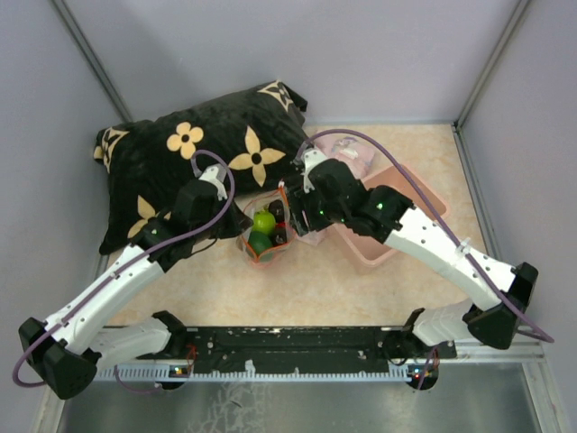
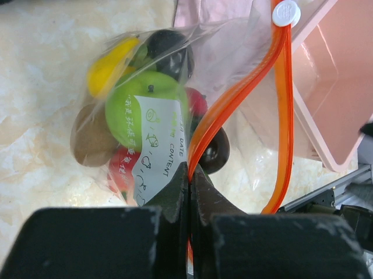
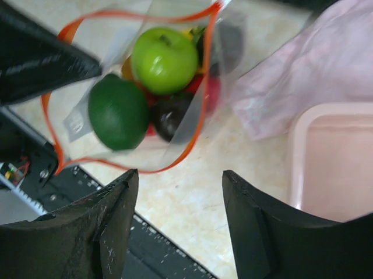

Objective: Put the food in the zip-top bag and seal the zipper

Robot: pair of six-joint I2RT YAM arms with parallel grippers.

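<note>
The clear zip top bag (image 1: 268,255) stands with its orange-lined mouth spread wide. Inside lie a green apple (image 3: 165,61), a dark green food piece (image 3: 119,111), a yellow piece (image 2: 111,67), a brown one (image 2: 93,136) and other red and dark pieces. My left gripper is shut on the bag's orange rim (image 2: 217,116). A white slider (image 2: 285,13) sits at the far end of that rim. Just right of the bag, my right gripper is open with its fingers apart and nothing between them; the bag's rim lies beyond the fingertips.
A pale pink bin (image 1: 365,257), seemingly empty, stands to the right, partly under my right arm. Pink cloth (image 3: 280,81) lies between bag and bin. A dark flowered pillow (image 1: 153,167) fills the back left. The front table (image 1: 207,298) is clear.
</note>
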